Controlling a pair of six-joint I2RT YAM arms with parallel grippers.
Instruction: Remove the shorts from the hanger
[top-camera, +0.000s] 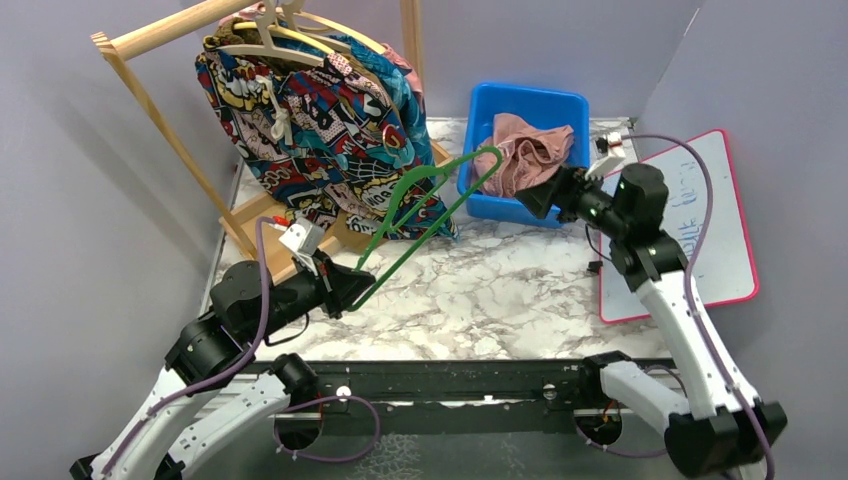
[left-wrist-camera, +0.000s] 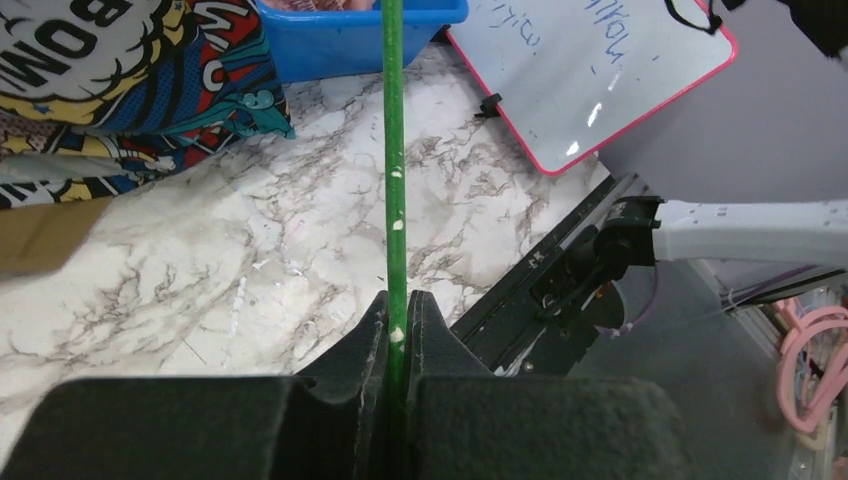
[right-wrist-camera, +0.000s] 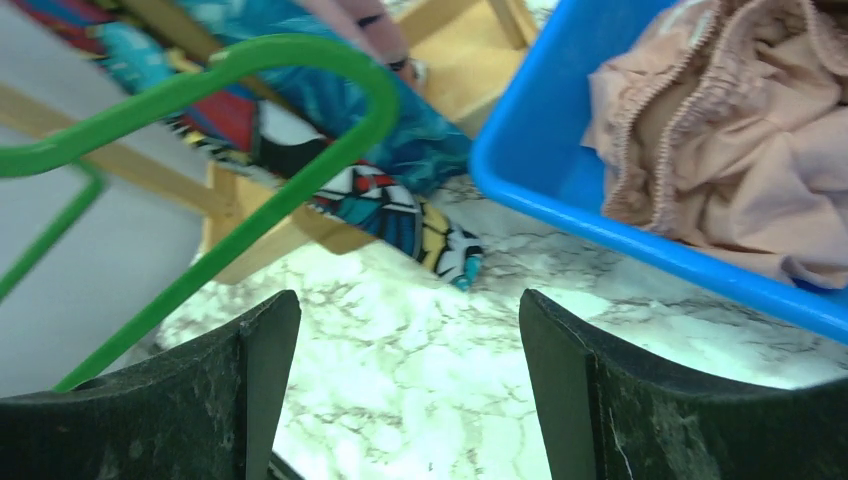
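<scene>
In the top view, a bare green hanger (top-camera: 427, 230) is gripped at one end by my left gripper (top-camera: 362, 290), shut on its bar. The left wrist view shows the green bar (left-wrist-camera: 395, 200) running upright between the fingertips. Pink shorts (top-camera: 532, 150) lie crumpled in a blue bin (top-camera: 474, 190), clear of the hanger. My right gripper (top-camera: 528, 198) is open just in front of the bin's rim. Seen from the right wrist, its fingers (right-wrist-camera: 262, 350) stand wide apart with only the tabletop between them, and the hanger's curved end (right-wrist-camera: 378, 100) is at upper left.
Patterned clothes (top-camera: 300, 120) hang on a wooden rack (top-camera: 165, 130) at the back left. A whiteboard (top-camera: 710, 210) lies on the right beneath the right arm. The marbled table (top-camera: 480, 300) is clear in the middle.
</scene>
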